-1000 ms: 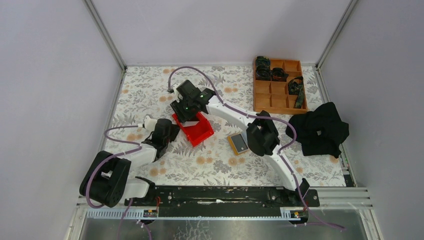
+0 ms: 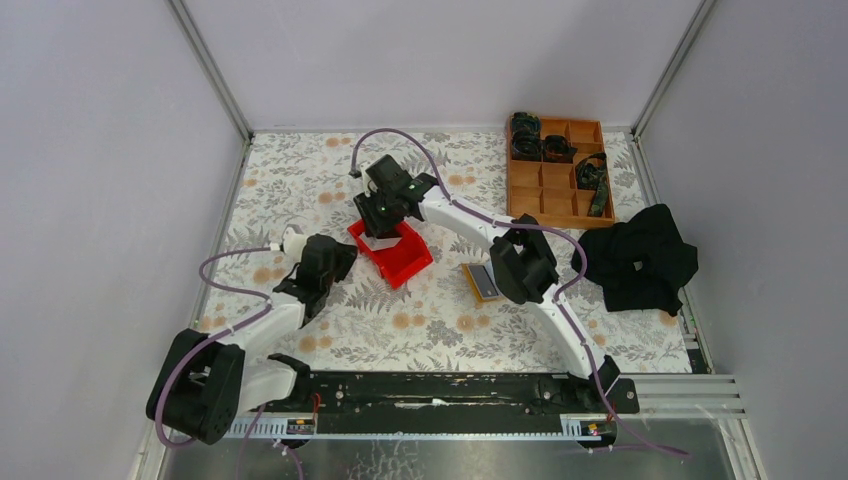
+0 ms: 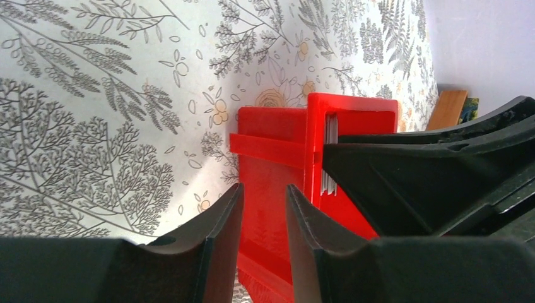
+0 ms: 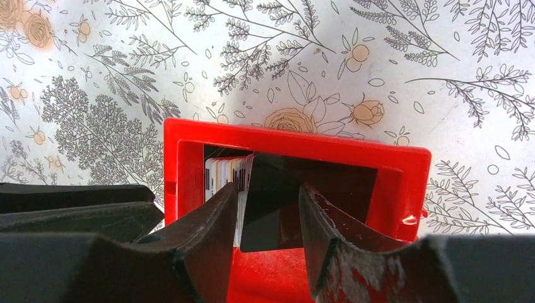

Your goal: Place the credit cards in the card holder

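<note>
The red card holder (image 2: 404,262) lies on the cloth left of centre. A stack of cards (image 4: 222,173) stands on edge inside it, beside a dark card-like panel (image 4: 277,202) that leans there. In the left wrist view the cards (image 3: 329,151) show as thin pale edges. My right gripper is over the holder, its fingertips apart in front of the dark panel; I see no firm grip on a card. Just left of the holder, my left gripper stands part open with no card between its fingers.
A small yellow-edged box (image 2: 482,282) lies right of the holder, partly under the right arm. A wooden organizer (image 2: 555,207) stands at the back right, with a black cloth (image 2: 640,262) in front of it. The front middle of the cloth is free.
Over the last second the holder has shifted slightly right, along with my right gripper. The small box has also moved a little right. My left arm has drawn back slightly left since about a second ago.
</note>
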